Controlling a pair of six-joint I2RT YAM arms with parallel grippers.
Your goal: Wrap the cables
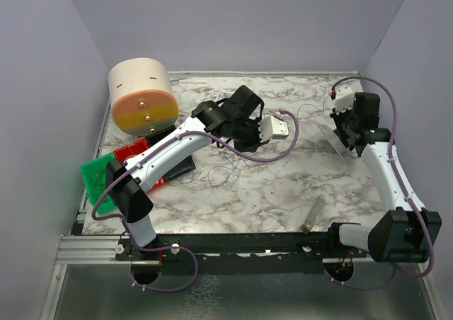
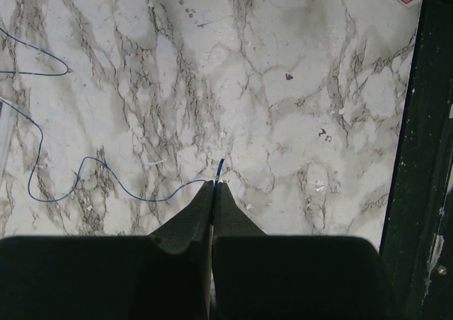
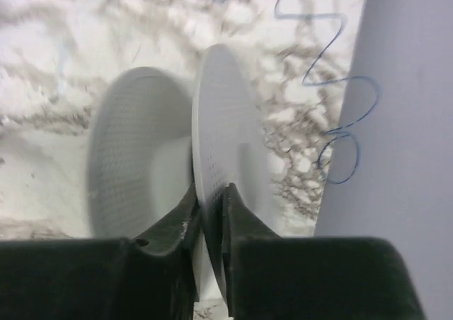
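A thin blue cable (image 2: 136,197) lies in loose bends on the marble table. One short end stands up between the tips of my left gripper, which is shut on it. In the top view that gripper (image 1: 245,150) is low over the middle of the table. Over at the right, my right gripper is shut on one flange of a white spool (image 3: 141,150). The spool has two round flanges and tilts in the top view. More blue cable (image 3: 329,83) lies curled beyond the spool. Whether any is wound on the spool's core cannot be seen.
A long whitish box (image 1: 313,214) lies near the front edge. Green (image 1: 96,181) and red (image 1: 131,150) bins stand at the left, with a cream and orange cylinder (image 1: 141,86) behind. The right grey wall (image 3: 403,122) is close to the spool. The centre front is clear.
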